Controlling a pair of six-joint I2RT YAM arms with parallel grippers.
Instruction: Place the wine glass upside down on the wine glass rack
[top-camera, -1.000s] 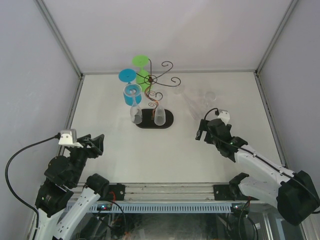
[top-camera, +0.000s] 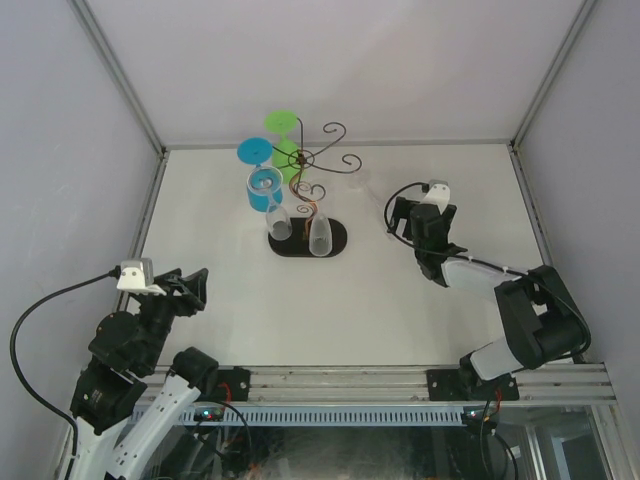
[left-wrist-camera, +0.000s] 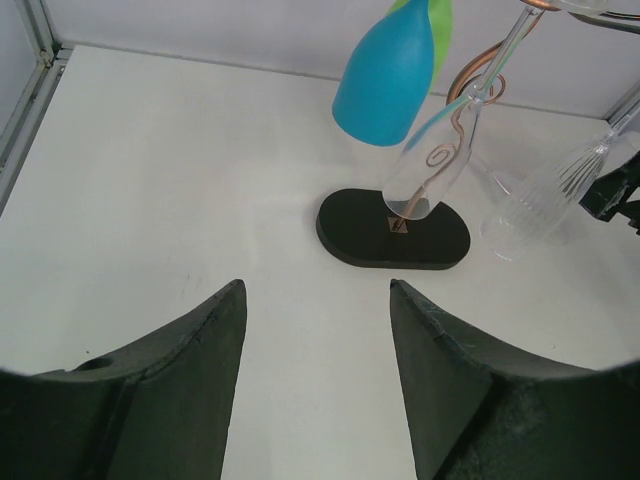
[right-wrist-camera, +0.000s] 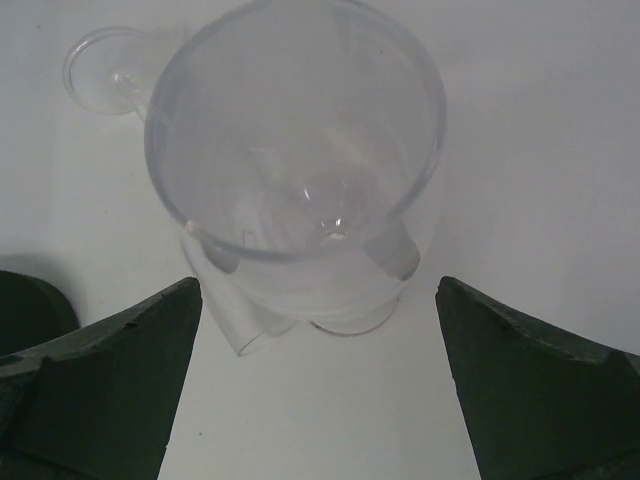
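A wire rack (top-camera: 301, 160) on a black oval base (top-camera: 286, 249) holds blue, green and clear glasses upside down. My right gripper (top-camera: 425, 208) is over clear glasses at the right of the table, partly hiding them. In the right wrist view it stands open just short of a clear glass (right-wrist-camera: 300, 150), whose round rim faces the camera, with more clear glassware behind it. My left gripper is open and empty at the front left, apart from the rack.
The white table (top-camera: 370, 310) is clear in front of the rack and to its left. White walls and metal rails border it at the back and sides.
My right gripper has moved toward the back of the table, over the clear glasses. My left arm has not visibly moved.
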